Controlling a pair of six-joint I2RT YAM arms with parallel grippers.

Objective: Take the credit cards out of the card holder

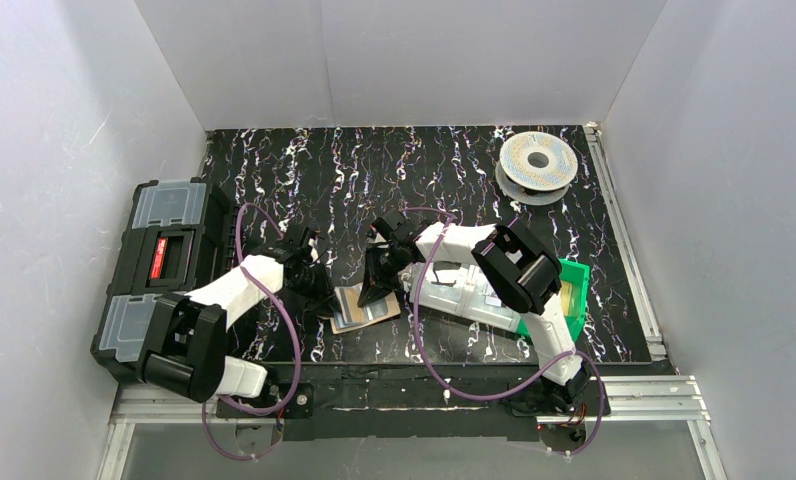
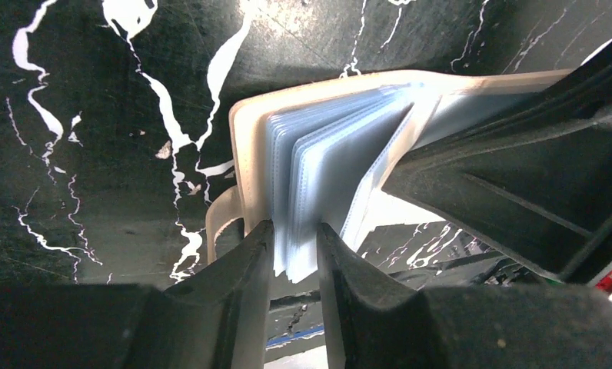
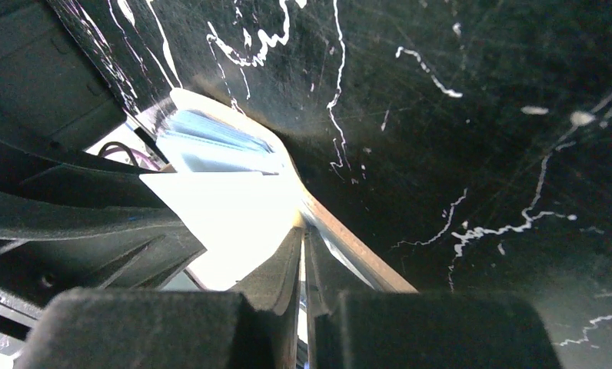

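Note:
The tan card holder (image 1: 379,322) lies spread on the dark table between my two arms. In the left wrist view its clear bluish sleeves (image 2: 341,157) fan up from the cover, and no separate card can be made out. My left gripper stands part open at the holder's left side, with lower sleeve edges showing in the gap between its fingertips. From the other side, my right gripper is closed on a leaf of the holder. In the right wrist view a bright white leaf (image 3: 234,215) partly hides the sleeves, and a dark finger of the left gripper crosses in front.
A black toolbox (image 1: 154,330) stands left of the left arm. White boxes (image 1: 469,308) and a green bin (image 1: 578,325) sit under and beside the right arm. A spool (image 1: 536,165) stands at the back right. The table's back middle is clear.

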